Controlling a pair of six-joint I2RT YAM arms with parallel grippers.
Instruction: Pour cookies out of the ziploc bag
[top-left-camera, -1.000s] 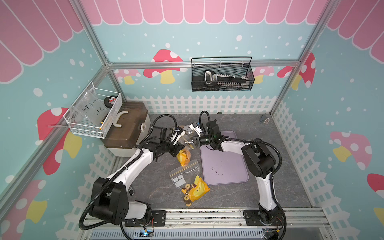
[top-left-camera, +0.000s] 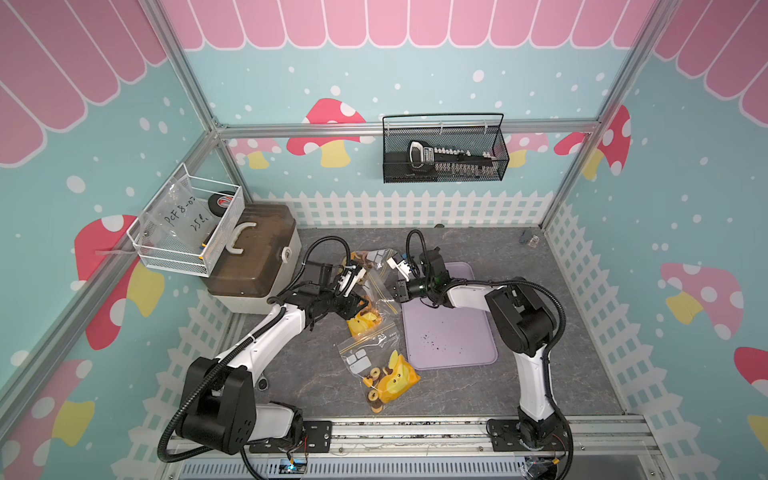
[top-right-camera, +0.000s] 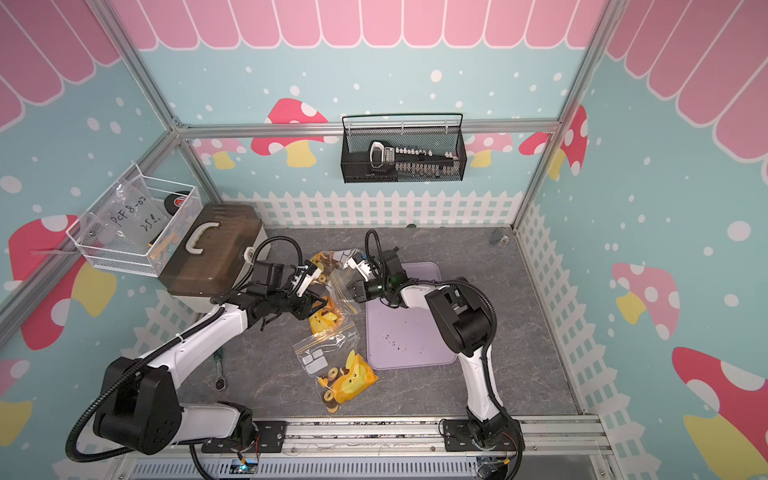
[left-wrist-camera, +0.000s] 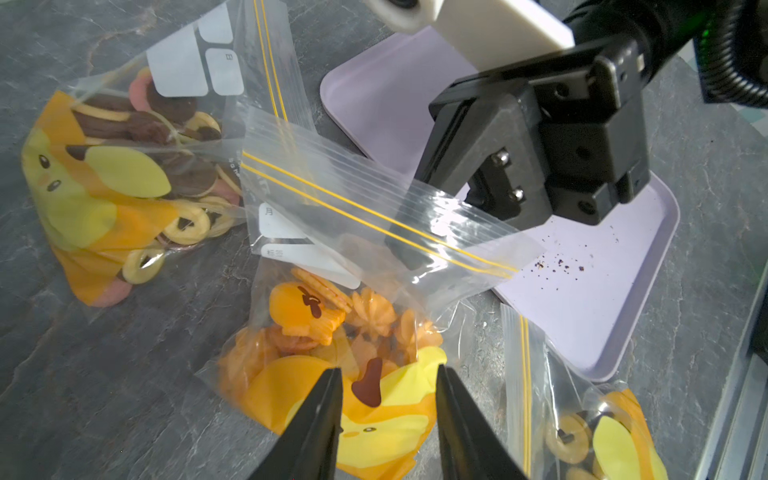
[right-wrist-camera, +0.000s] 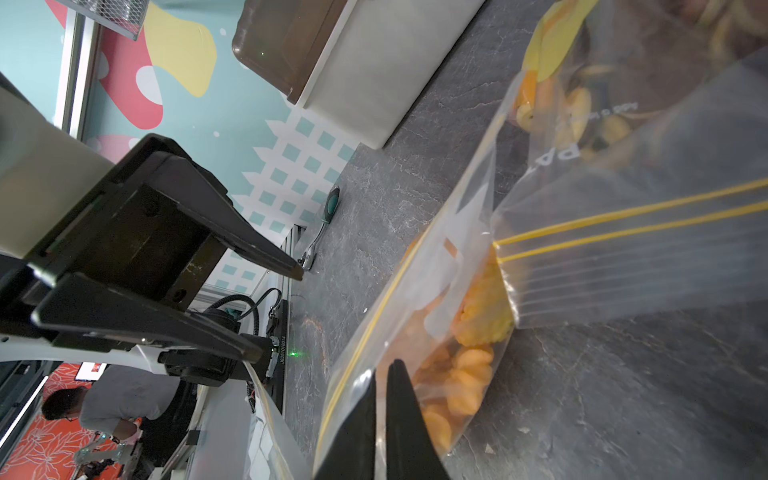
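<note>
A clear ziploc bag (left-wrist-camera: 360, 308) of orange cookies, with a yellow dog-face print, lies between my arms. Its yellow-striped zip edge (left-wrist-camera: 376, 212) slants toward the lilac tray. My left gripper stands open above the printed end, its fingers apart with nothing held. At the zip end, my right gripper has its fingers slightly apart. Clear film shows beside and behind these fingers; whether any lies between them is unclear. In the left wrist view, the film partly covers the right fingertips. The lilac tray (top-left-camera: 448, 336) is below the right arm, with only dark crumbs on it.
A second cookie bag (left-wrist-camera: 152, 168) lies at the back, its zip flap close to the middle bag. Another bag (top-left-camera: 397, 377) with ring cookies lies in front, beside the tray. A brown-lidded box (top-left-camera: 248, 264) stands back left. The right side of the table is clear.
The middle bag has settled flatter, and its print now faces up more. My left gripper has shifted slightly left and down; my right gripper has moved slightly right and down in the view.
</note>
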